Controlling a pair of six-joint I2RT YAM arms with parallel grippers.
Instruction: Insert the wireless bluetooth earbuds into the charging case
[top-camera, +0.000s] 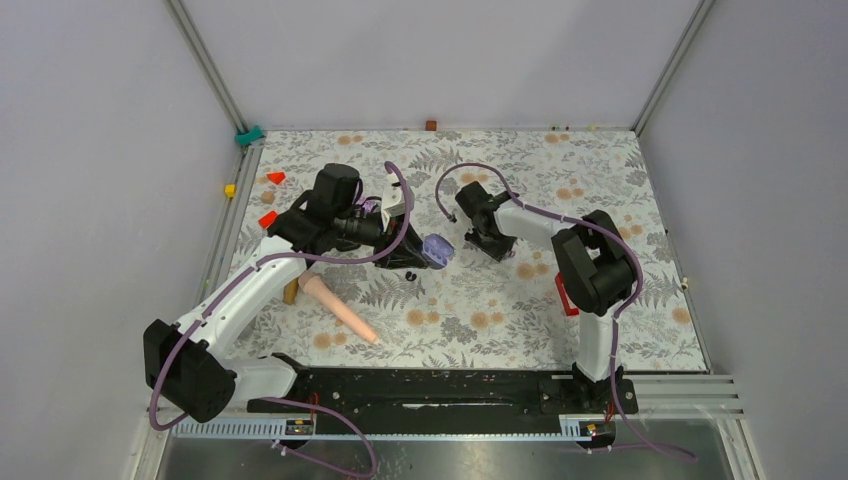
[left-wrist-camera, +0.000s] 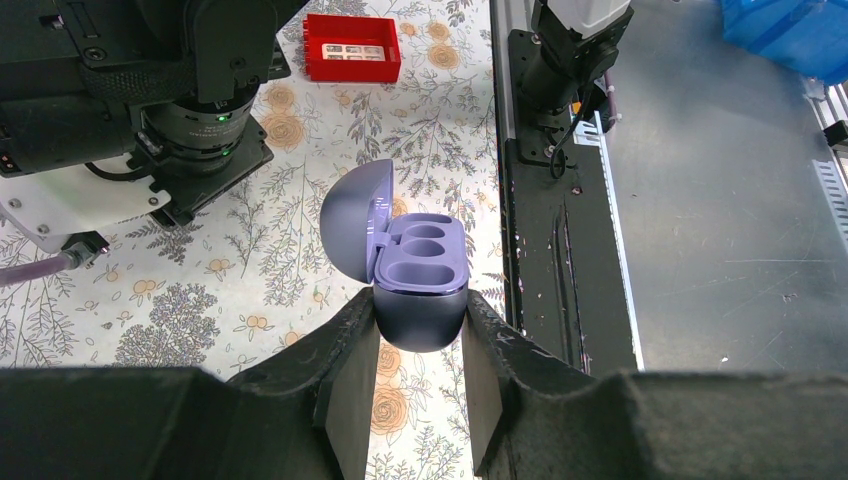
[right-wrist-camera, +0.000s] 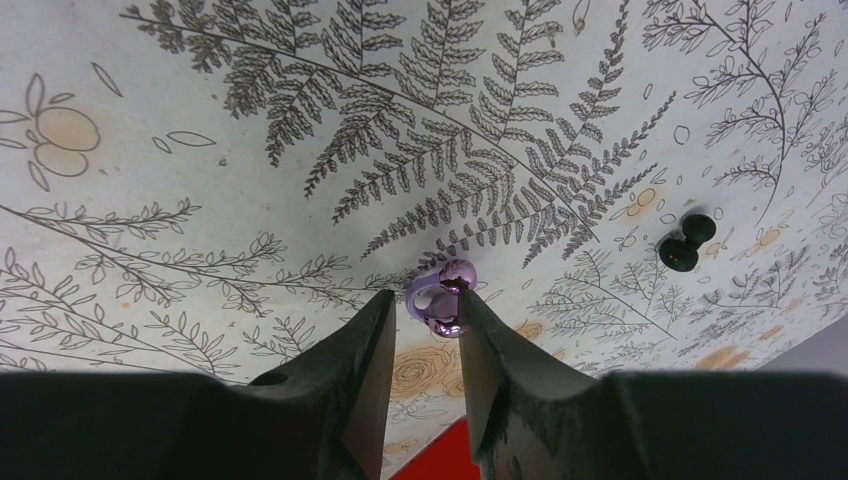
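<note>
My left gripper is shut on the purple charging case (top-camera: 438, 251), holding it by its rounded base above the table. In the left wrist view, the case's lid (left-wrist-camera: 360, 220) stands open and its slots (left-wrist-camera: 422, 248) are visible and empty. A shiny purple earbud (right-wrist-camera: 446, 322) lies on the patterned cloth, seen in the right wrist view between and just beyond the fingertips of my right gripper. The right fingers stand partly open. One right finger (right-wrist-camera: 474, 325) covers part of the earbud; contact is hard to tell.
A small black dumbbell-shaped piece (right-wrist-camera: 688, 243) lies on the cloth below the left arm. There is a red open box (left-wrist-camera: 352, 48) on the right side of the table. A peach-coloured rod (top-camera: 338, 308) lies at front left. The front middle is clear.
</note>
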